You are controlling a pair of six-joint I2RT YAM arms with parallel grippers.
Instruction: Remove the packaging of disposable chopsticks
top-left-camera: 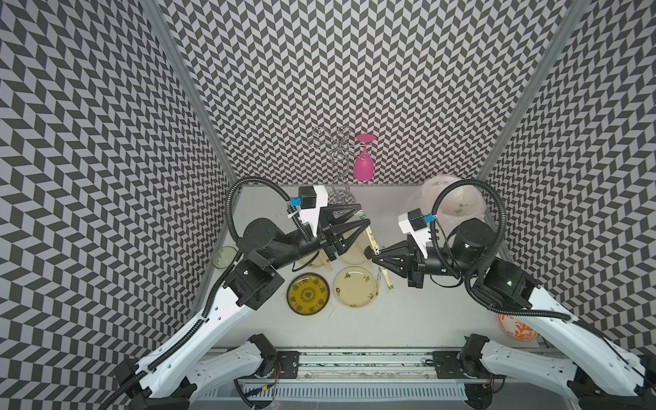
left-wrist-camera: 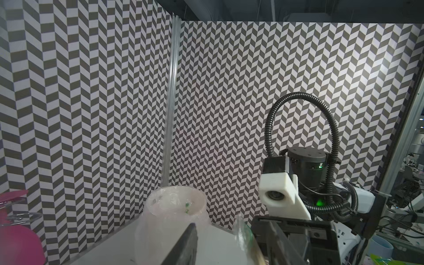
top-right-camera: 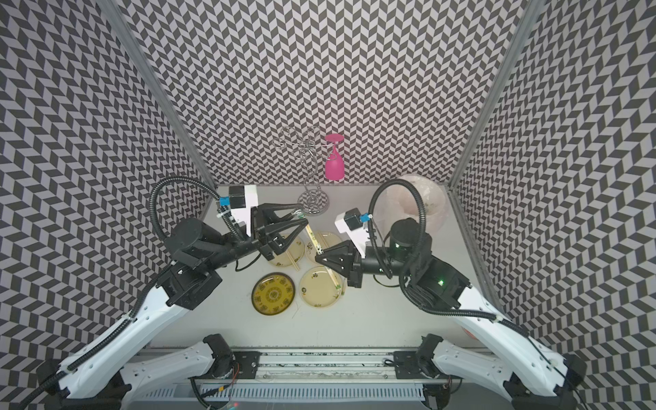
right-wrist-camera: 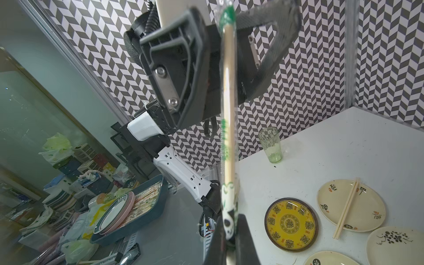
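Observation:
The packaged chopsticks (right-wrist-camera: 228, 110), a long clear sleeve with green print, slant above the plates. My right gripper (top-left-camera: 376, 255) is shut on them near the middle of their length. Around the sleeve's far end (left-wrist-camera: 243, 234) my left gripper (top-left-camera: 364, 214) stands open, one finger to each side. The left wrist view shows that green-marked tip between its fingers, nearer the right one. In the right wrist view the wrapper looks whole along its visible length; its lower part is hidden by the right fingers.
Below lie a brown-rimmed yellow plate (top-left-camera: 307, 294) and several cream plates (right-wrist-camera: 351, 205), one bearing bare chopsticks (right-wrist-camera: 346, 207). A bin with a translucent liner (left-wrist-camera: 176, 212) stands back right. A pink goblet (top-left-camera: 363, 167) hangs on a wire rack; a green glass (right-wrist-camera: 270, 145) stands left.

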